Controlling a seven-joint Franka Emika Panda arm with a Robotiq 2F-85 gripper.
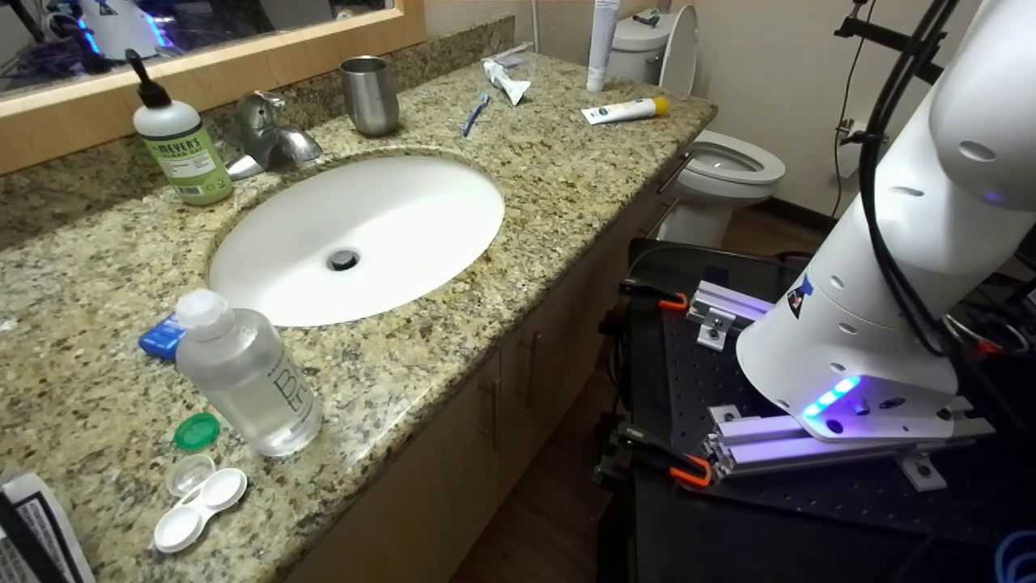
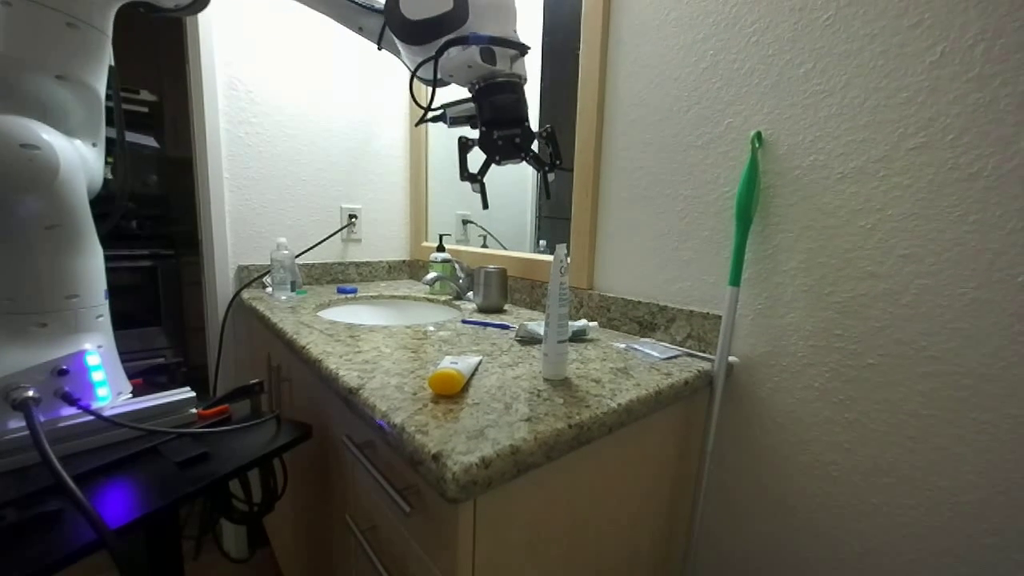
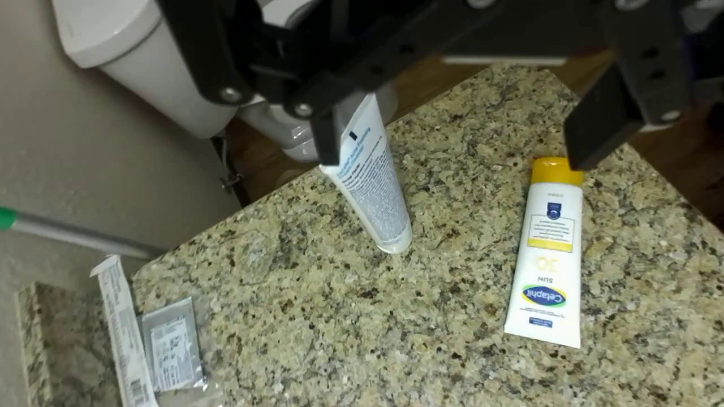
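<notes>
Wide open and empty, my gripper hangs well above the granite counter in the second exterior view. In the wrist view its dark fingers cross the top of the picture. Below them a white tube with blue print stands upright on its cap near the counter's end. To its right a Cetaphil sunscreen tube with a yellow cap lies flat; one fingertip overlaps the cap's edge in the picture. The second exterior view shows the standing tube and the lying tube below the gripper, apart from it.
A steel cup, soap bottle and faucet stand behind the sink. A toothbrush and crumpled tube lie beyond. A clear bottle stands at the near end. A green-handled pole leans on the wall.
</notes>
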